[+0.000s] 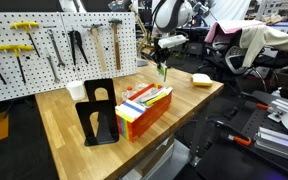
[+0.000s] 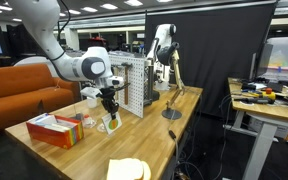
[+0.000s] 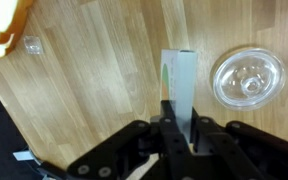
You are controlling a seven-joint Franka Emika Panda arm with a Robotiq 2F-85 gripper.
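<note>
My gripper is shut on a slim white packet [image 3: 180, 80] with green and orange marks on its side. In the second exterior view, the packet [image 2: 113, 122] hangs upright below the arm, close over the table. From the first exterior view, its green side [image 1: 162, 71] shows beneath the gripper, beyond the red box. A round clear dish [image 3: 248, 78] lies on the wood to the right of the packet in the wrist view.
A red box [image 1: 132, 130] full of packets stands near the table edge, beside a black stand [image 1: 99, 112]. A white mug [image 1: 77, 91] sits further back. Yellowish slabs [image 2: 130, 169] lie apart from these. Bare wood surrounds the held packet in the wrist view except on the right, where the clear dish lies, and at the upper left, where a yellowish slab and a small clear piece lie.
</note>
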